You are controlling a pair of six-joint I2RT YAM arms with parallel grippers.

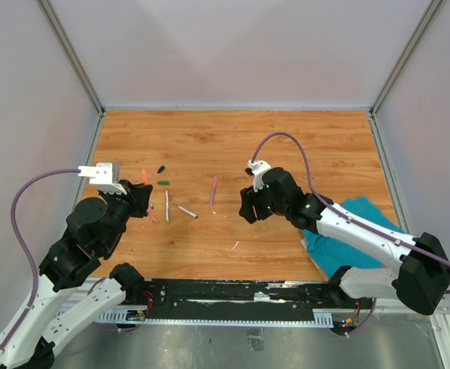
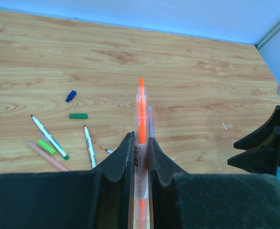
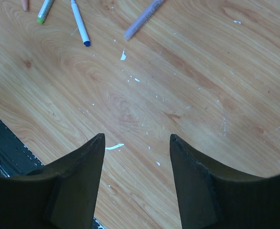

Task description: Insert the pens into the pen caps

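Note:
My left gripper is shut on an orange highlighter with a clear barrel (image 2: 141, 114), its bare orange tip pointing away from the fingers. In the top view this left gripper (image 1: 147, 201) is over the left of the table. Beyond it lie a dark blue cap (image 2: 71, 96) and a dark green cap (image 2: 78, 116). A green-ended pen (image 2: 50, 137) and a blue pen (image 2: 90, 147) lie uncapped, dark tips showing. A light green piece (image 2: 47, 147) lies beside a pink pen (image 2: 48, 156). My right gripper stands open and empty above bare wood.
A pink-and-purple pen (image 1: 213, 191) lies near the table's middle. Small white scraps dot the wood. A teal cloth (image 1: 348, 238) covers the right front. The far right half of the table is clear.

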